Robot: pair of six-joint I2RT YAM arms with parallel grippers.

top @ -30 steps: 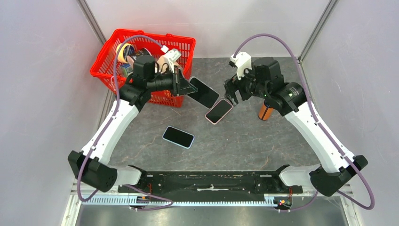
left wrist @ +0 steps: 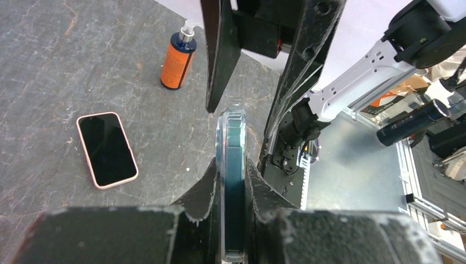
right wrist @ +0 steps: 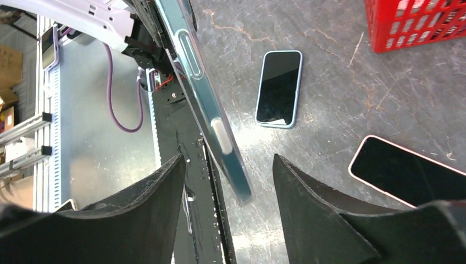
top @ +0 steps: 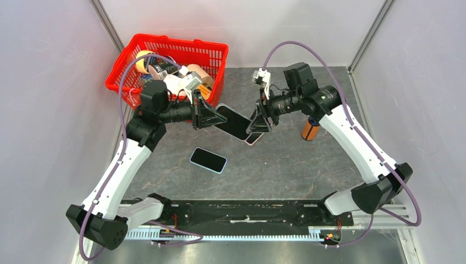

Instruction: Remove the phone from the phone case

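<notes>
My left gripper (top: 214, 115) is shut on a phone in its case (top: 233, 122), raised above the table and seen edge-on, teal, in the left wrist view (left wrist: 234, 181). My right gripper is open just beyond the held phone's free end, which hangs between its fingertips in the right wrist view, with no contact visible. A pink-rimmed phone (left wrist: 107, 149) lies partly under the held one in the top view. A light-blue-rimmed phone (top: 208, 160) lies flat at the front left.
A red basket (top: 211, 49) full of items fills the back left. An orange bottle (top: 310, 129) stands on the right. The front middle of the grey table (top: 286, 176) is clear.
The left gripper and its phone have moved down and toward the front. The right gripper has moved left toward the held phone's free end.
</notes>
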